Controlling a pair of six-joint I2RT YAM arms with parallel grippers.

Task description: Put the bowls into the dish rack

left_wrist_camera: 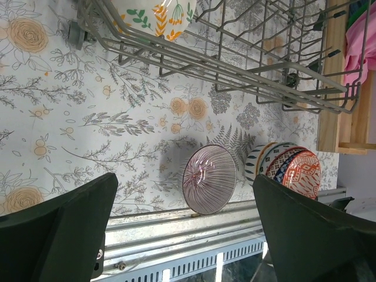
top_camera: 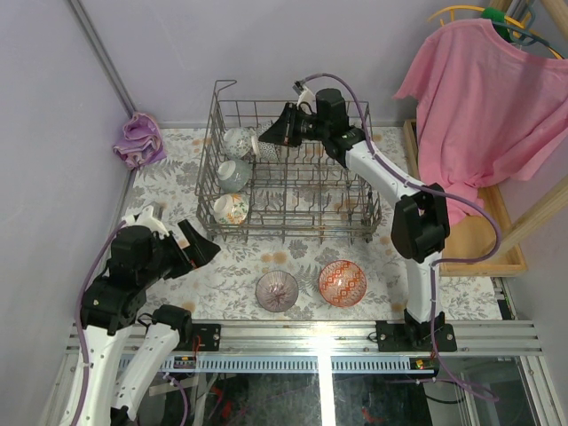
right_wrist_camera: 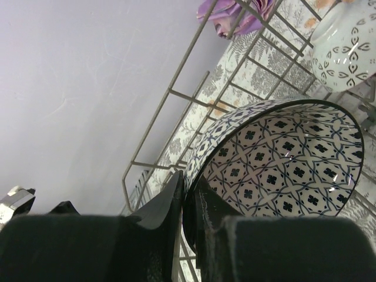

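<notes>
My right gripper is shut on the rim of a blue-patterned bowl (right_wrist_camera: 276, 164), tilted on its side in the back left of the dish rack (top_camera: 364, 222). Beside it are a small-patterned white bowl (top_camera: 236, 142), a pale bowl (top_camera: 233, 176) and a floral bowl (top_camera: 229, 209), along the rack's left side. In front of the rack lie a purple-lined bowl (top_camera: 276, 290) and a stack of bowls topped by a red one (top_camera: 342, 282). My left gripper (top_camera: 200, 246) stands open and empty left of them, near the rack's front-left corner.
A purple cloth (top_camera: 139, 142) lies at the back left. A pink shirt (top_camera: 479, 106) hangs at the right above a wooden tray (top_camera: 488, 257). The middle and right of the rack are free.
</notes>
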